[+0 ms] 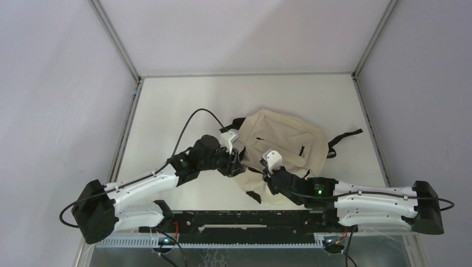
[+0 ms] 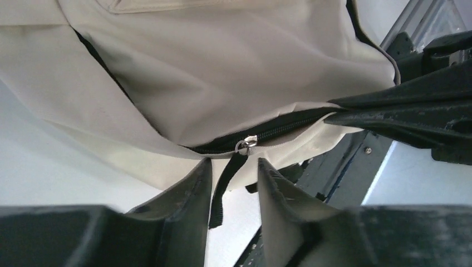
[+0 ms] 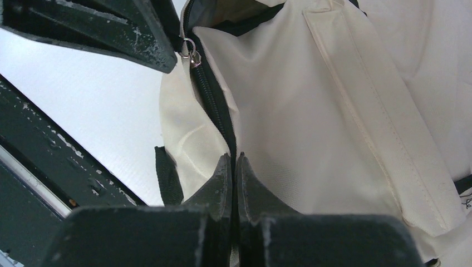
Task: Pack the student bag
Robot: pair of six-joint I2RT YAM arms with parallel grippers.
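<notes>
A beige bag (image 1: 284, 133) with black straps lies on the white table. In the left wrist view, a zipper pull (image 2: 245, 143) with a black cord tab (image 2: 225, 186) hangs just beyond my left gripper, whose fingers stand part open around the tab's line. My right gripper is shut on the bag's fabric edge along the black zipper (image 3: 211, 94). In the right wrist view the left gripper's black fingers (image 3: 111, 33) reach in at top left beside the zipper pull (image 3: 195, 58).
The table (image 1: 175, 100) is clear at the back and left. A dark rail (image 1: 195, 222) runs along the front edge. Walls enclose the sides and back.
</notes>
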